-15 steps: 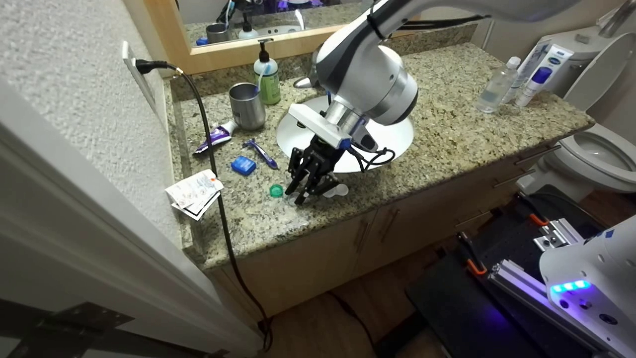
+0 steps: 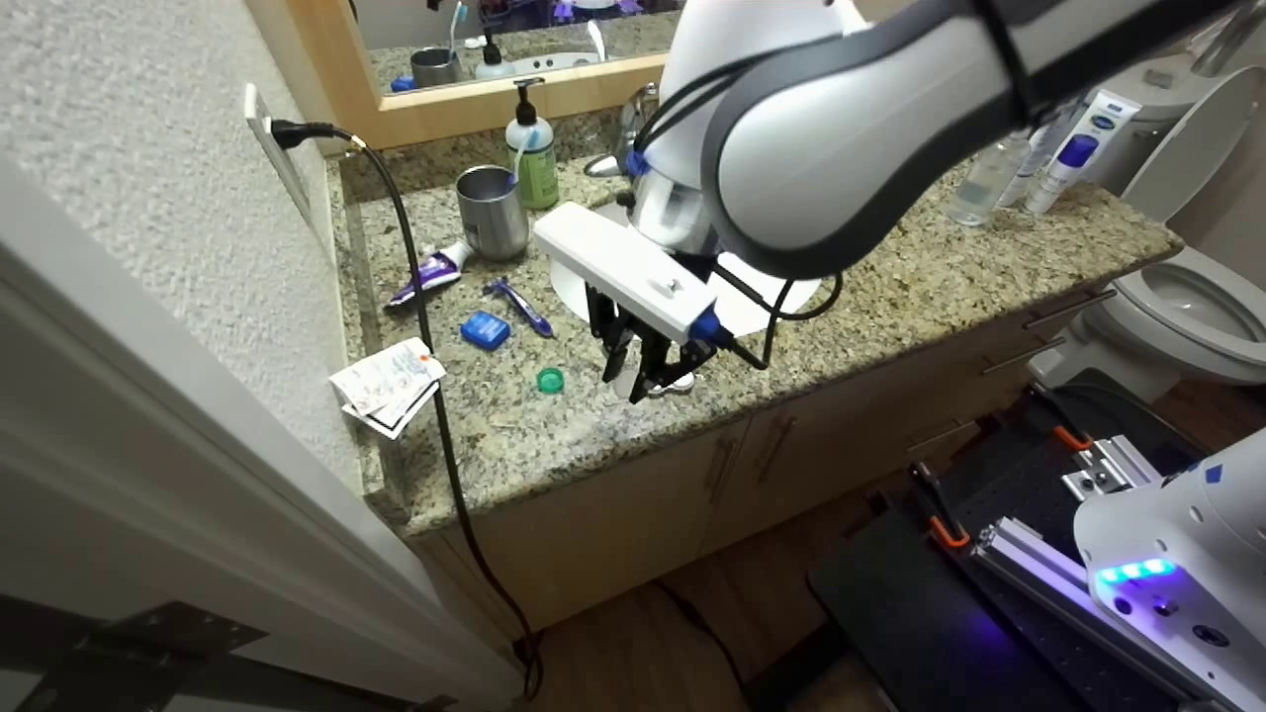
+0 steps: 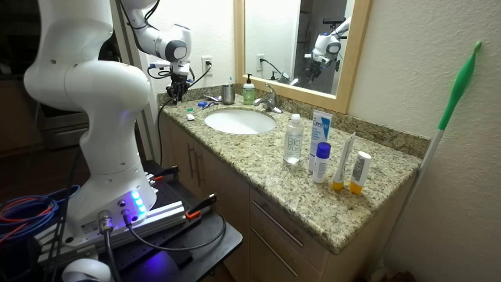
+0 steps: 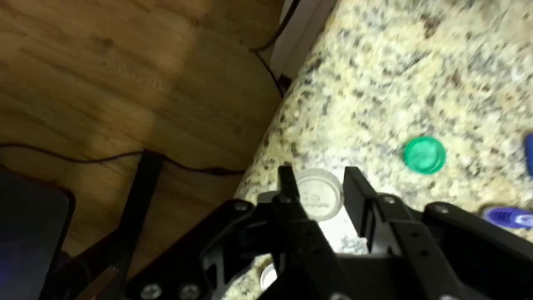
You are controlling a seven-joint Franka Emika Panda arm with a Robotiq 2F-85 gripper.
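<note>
My gripper is shut on a round whitish cap (image 4: 320, 195), its two black fingers pressing from either side in the wrist view. In exterior view 1, the gripper (image 2: 632, 378) hangs above the front part of the granite counter. Exterior view 2 has the gripper (image 3: 174, 98) at the counter's far end, where the cap cannot be made out. A green round cap (image 4: 424, 155) lies flat on the stone nearby. Partly hidden by the gripper is a small white object (image 4: 268, 276) on the counter, probably a contact lens case.
A blue box (image 2: 484, 330), a purple razor (image 2: 518, 307), a toothpaste tube (image 2: 427, 279) and a metal cup (image 2: 493, 214) stand or lie leftward. The sink (image 3: 239, 123) is beside them. Several bottles and tubes, including a clear bottle (image 3: 293, 140), stand at the other end.
The arm has lifted away from the counter, carrying the whitish cap up. The green cap and the other counter items have stayed in place.
</note>
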